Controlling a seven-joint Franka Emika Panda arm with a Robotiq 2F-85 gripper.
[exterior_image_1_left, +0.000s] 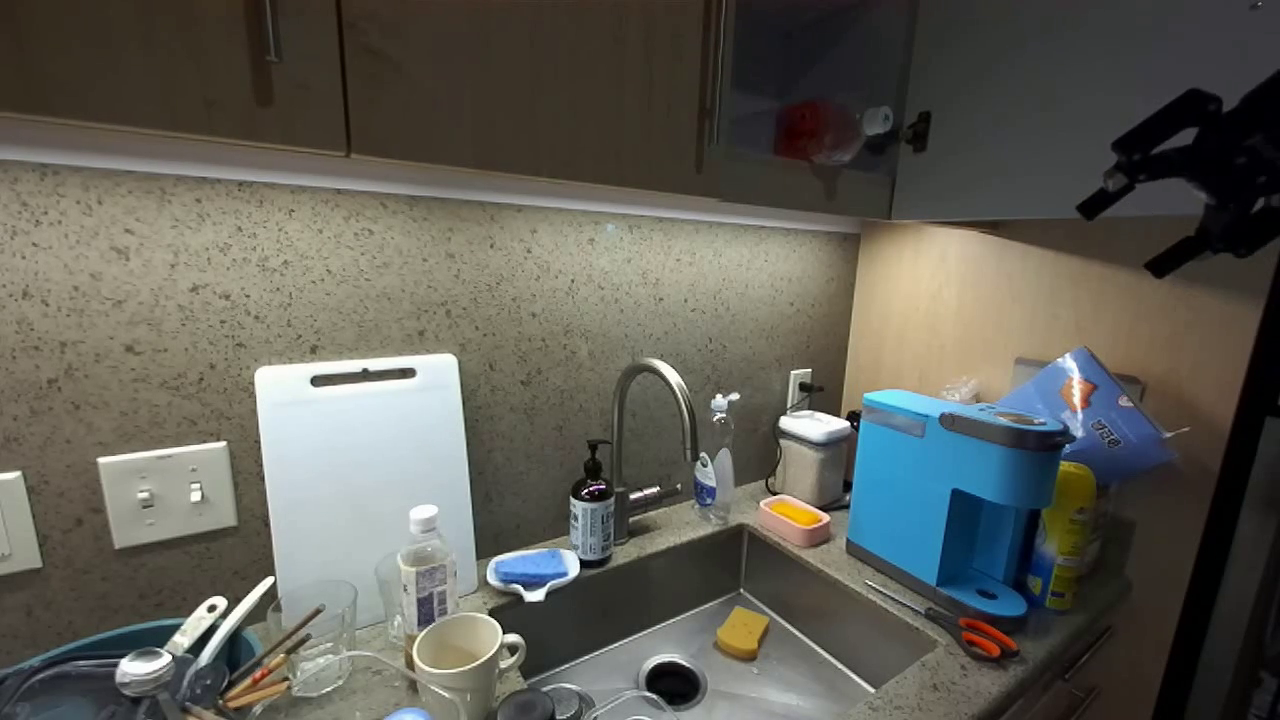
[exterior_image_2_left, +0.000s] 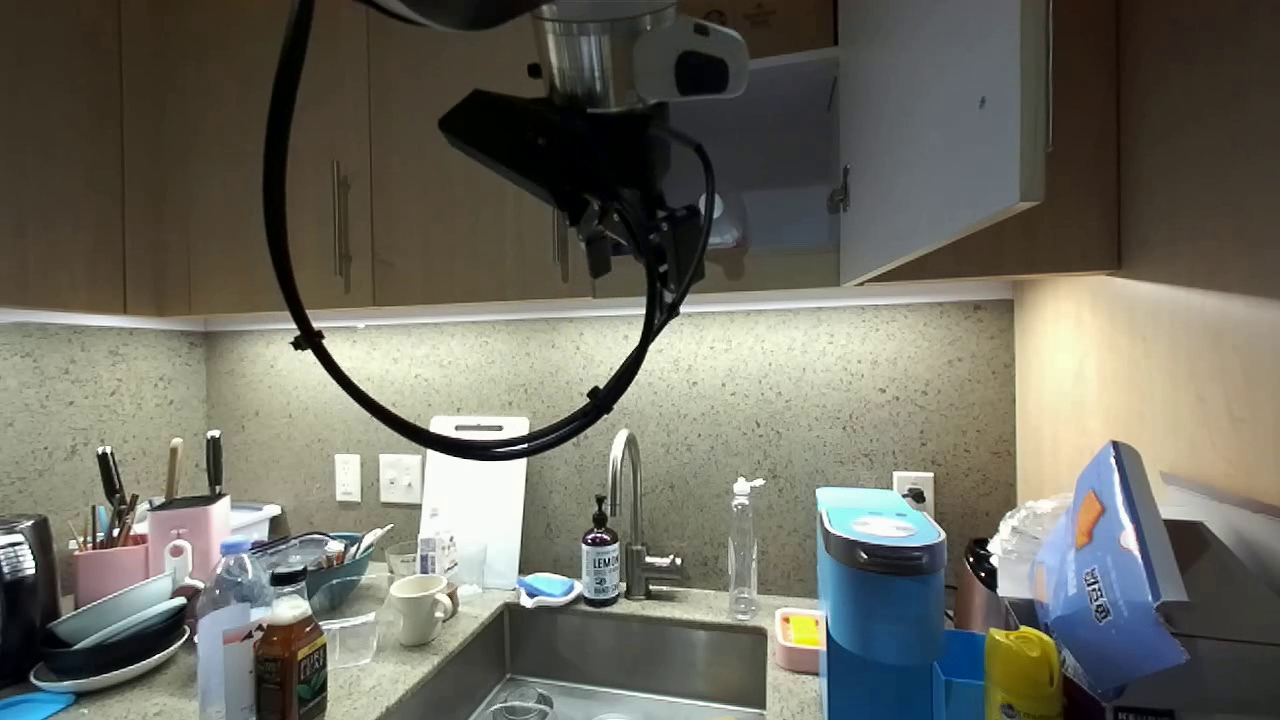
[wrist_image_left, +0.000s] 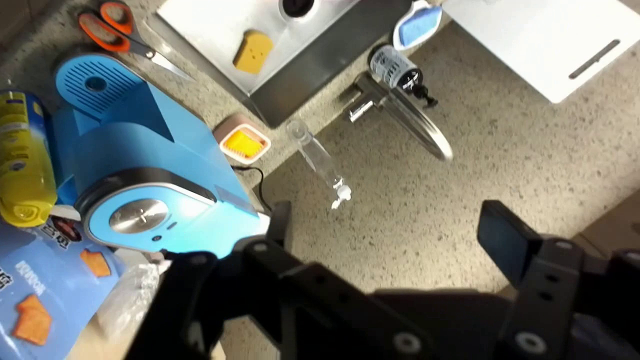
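Observation:
High at the right of the first exterior view my gripper (exterior_image_1_left: 1125, 235) hangs in the air, its two fingers apart. The wrist view shows the gripper open, with only the speckled backsplash visible between its fingers. In the second exterior view the gripper (exterior_image_2_left: 644, 258) is in front of the open upper cabinet, partly hidden by cables. A bottle (exterior_image_1_left: 818, 131) with red colouring and a white cap lies on its side inside that cabinet. Its door (exterior_image_2_left: 942, 132) stands swung out to the right.
Below are the sink (exterior_image_1_left: 828, 642) with a yellow sponge (exterior_image_1_left: 743, 632), a faucet (exterior_image_1_left: 620, 444), a soap dispenser (exterior_image_1_left: 591, 522) and a clear bottle (exterior_image_1_left: 720, 462). A blue coffee maker (exterior_image_1_left: 912, 480) and orange-handled scissors (exterior_image_1_left: 984, 638) occupy the right counter. Dishes crowd the left.

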